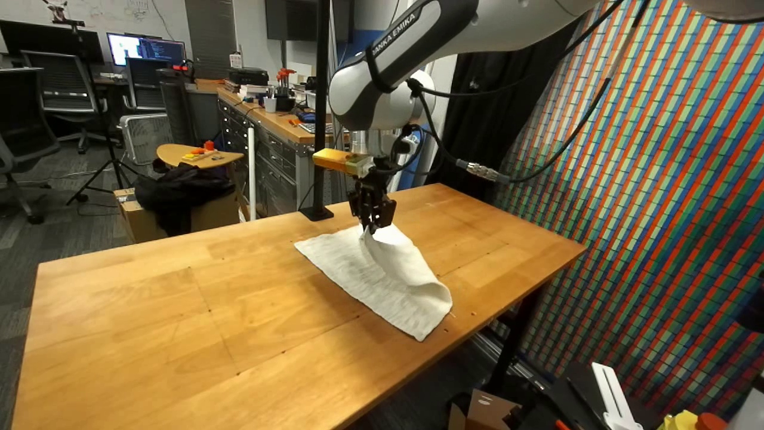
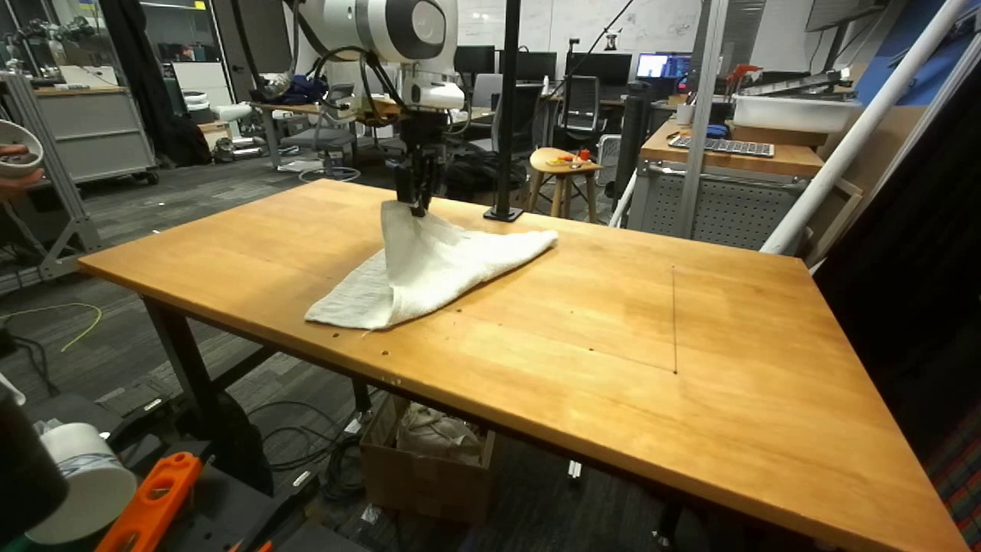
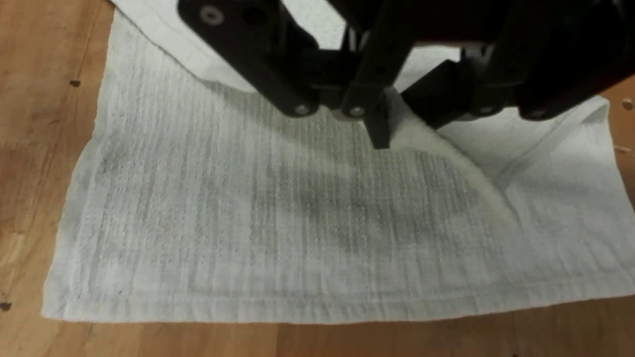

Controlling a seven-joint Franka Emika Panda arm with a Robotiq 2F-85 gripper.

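A white cloth (image 1: 372, 272) lies on the wooden table, one side of it lifted and folded over toward the middle. My gripper (image 1: 370, 228) points down above it, shut on a raised part of the cloth. From the other side, the cloth (image 2: 432, 262) rises in a steep fold up to the gripper (image 2: 419, 210). In the wrist view, a pinched ridge of cloth (image 3: 416, 134) runs out from between the dark fingers, while the near edge of the cloth lies flat on the wood. The underside of the fold is hidden.
The wooden table (image 1: 165, 315) is otherwise bare, with wide free room on the side away from the patterned curtain (image 1: 644, 157). A black post (image 1: 322, 107) stands at the back edge, close to the arm. One cloth corner lies near the table's front edge.
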